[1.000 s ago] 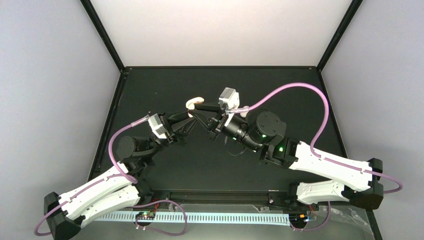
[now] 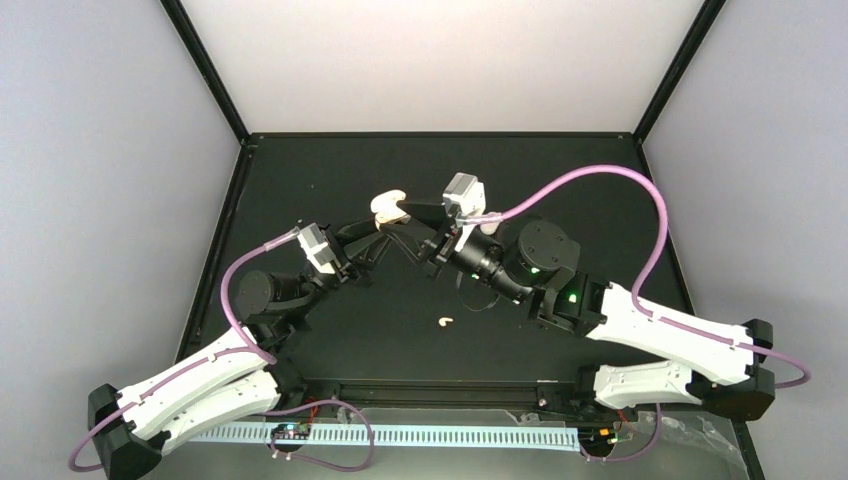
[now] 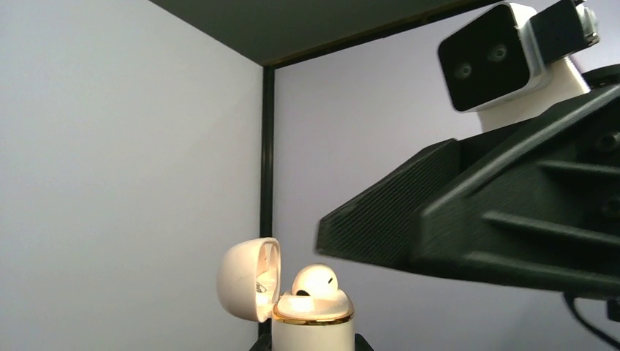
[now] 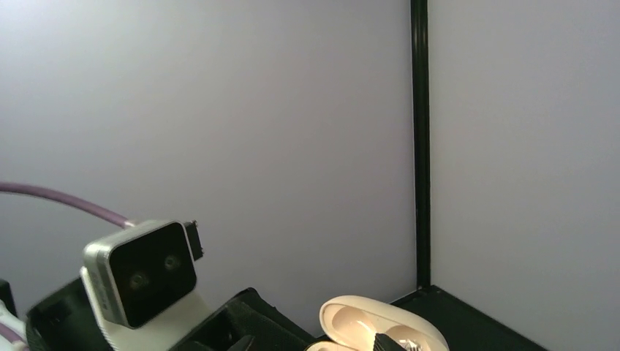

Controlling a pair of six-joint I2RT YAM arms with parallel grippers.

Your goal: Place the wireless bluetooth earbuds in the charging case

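Observation:
My left gripper [image 2: 378,226] is shut on the cream charging case, holding it up above the table. In the left wrist view the case [image 3: 313,335] stands upright, its lid [image 3: 247,280] swung open to the left. One earbud [image 3: 316,281] sits in the case, its rounded head showing above the gold rim. The right gripper [image 2: 395,217] is beside the case with its fingers apart, and no earbud shows between them. Another small cream earbud [image 2: 445,321] lies on the black table, below the right arm. The right wrist view shows the open lid [image 4: 387,320] at its bottom edge.
Around the loose earbud the black table [image 2: 390,340] is bare. A thin dark cable [image 2: 478,306] hangs below the right wrist. The two wrists' camera housings [image 2: 317,248] stand close to each other over the table.
An earbud now lies on the table. My right gripper has shifted slightly right, and more of the case shows.

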